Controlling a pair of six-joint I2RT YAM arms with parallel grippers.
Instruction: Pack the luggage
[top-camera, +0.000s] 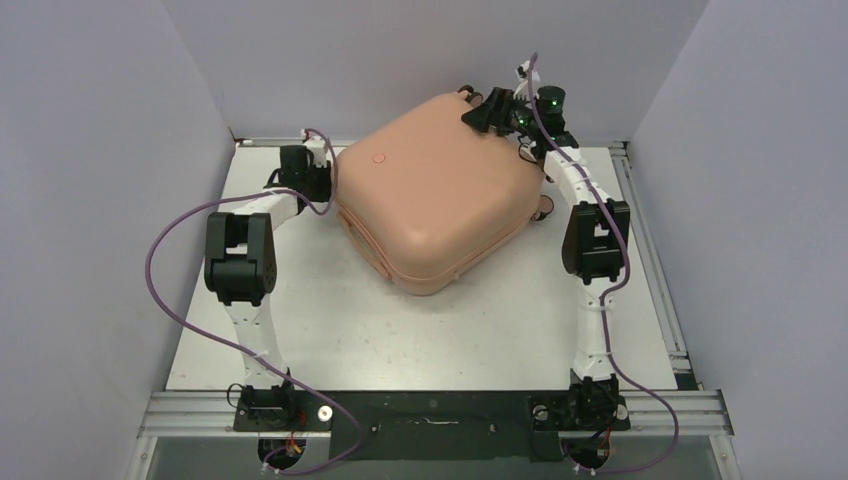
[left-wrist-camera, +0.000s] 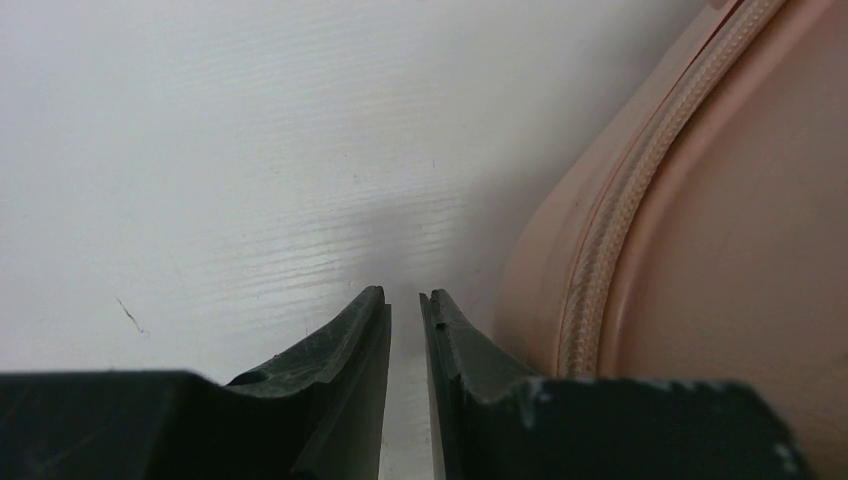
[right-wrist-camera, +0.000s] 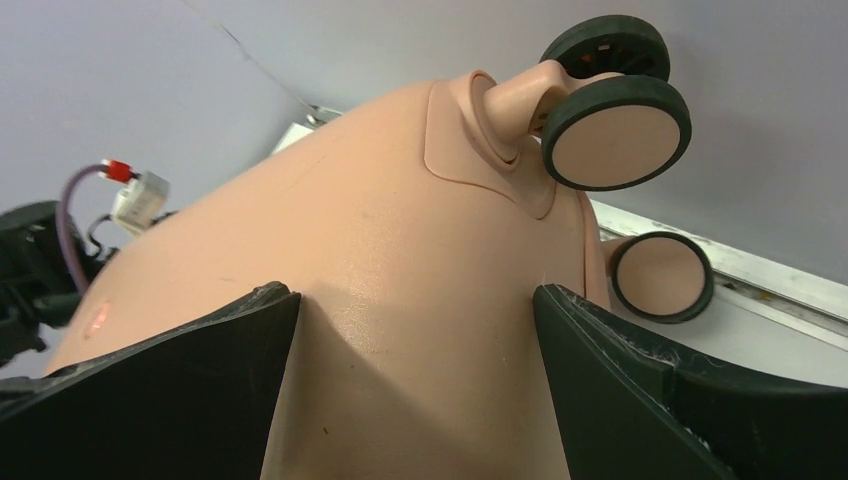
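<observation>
A large pink suitcase (top-camera: 435, 195) lies closed on the white table, turned diagonally, with wheels (right-wrist-camera: 615, 145) at its back right corner. My left gripper is low beside the suitcase's left side, next to the zipper (left-wrist-camera: 620, 210), its fingers slightly apart with nothing visible between them. My right gripper is open over the top face of the suitcase near the back right wheels, with the pink shell showing between its fingers.
The white table (top-camera: 430, 350) is clear in front of the suitcase. Grey walls (top-camera: 760, 240) stand at both sides and the back, the back one close behind the suitcase.
</observation>
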